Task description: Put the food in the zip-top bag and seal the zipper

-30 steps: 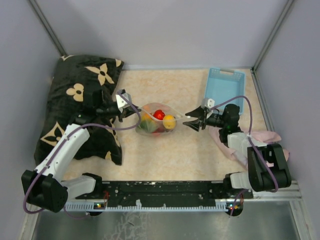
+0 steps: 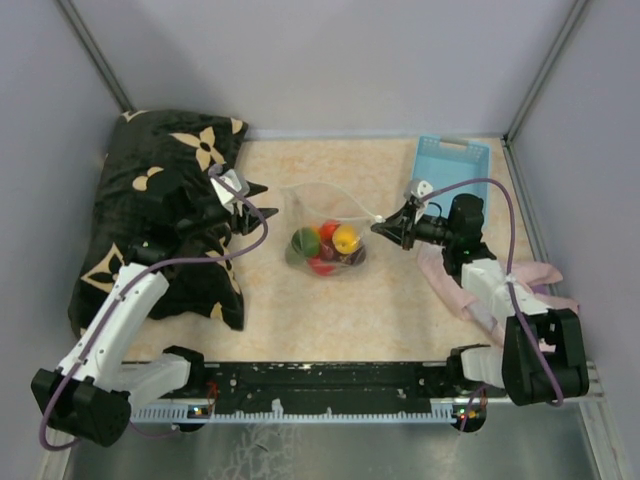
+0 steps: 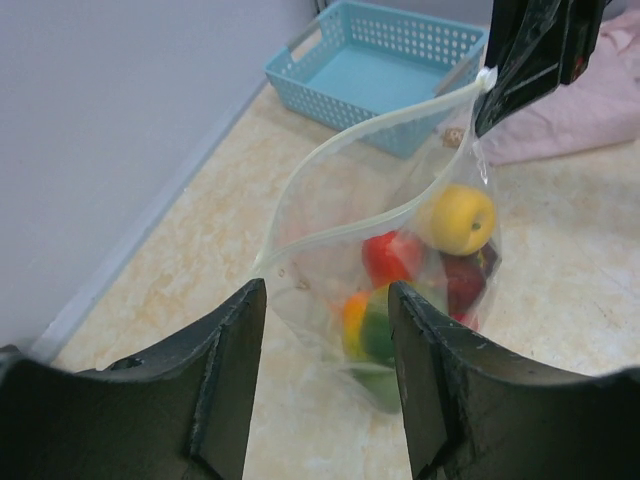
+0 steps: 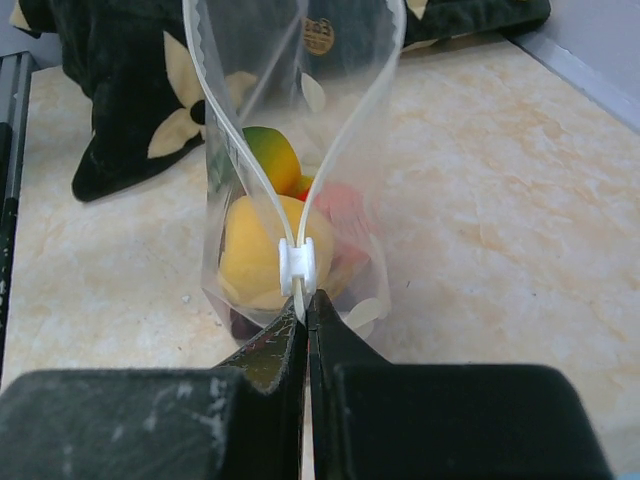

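The clear zip top bag [image 2: 320, 205] stands mid-table with its mouth gaping, holding several pieces of food: a yellow fruit [image 3: 461, 219], a red one [image 3: 392, 256], a green-orange one [image 4: 270, 158] and darker ones low down. My right gripper is shut on the bag's right corner, just behind the white zipper slider [image 4: 297, 264]. To the left of the bag, my left gripper [image 2: 262, 203] is open and apart from it. In the left wrist view the bag's free left corner [image 3: 262, 264] appears beyond the gap between the left fingers.
A blue basket [image 2: 452, 160] stands at the back right, with a pink cloth [image 2: 455, 285] in front of it. A dark flowered cushion [image 2: 165, 215] covers the left side. The table [image 2: 330, 325] is clear in front of the bag.
My right gripper has shut on the bag's corner and moved slightly right and back. The left one has let go of the other corner and drawn back left, and the bag's mouth has spread wider.
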